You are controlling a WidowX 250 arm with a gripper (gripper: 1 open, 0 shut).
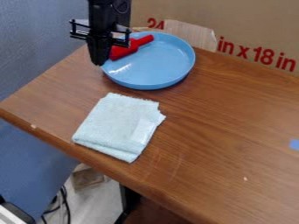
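Note:
The black gripper is at the top left, over the left rim of a round blue plate. A red object lies at that rim, just right of the gripper and partly hidden by it. Whether the fingers are open or shut on anything cannot be made out. A folded pale cloth lies on the wooden table below the plate.
The wooden table is clear on the right, apart from a small blue patch at its edge. A cardboard panel with red printing stands behind. Cables hang beyond the table's lower left edge.

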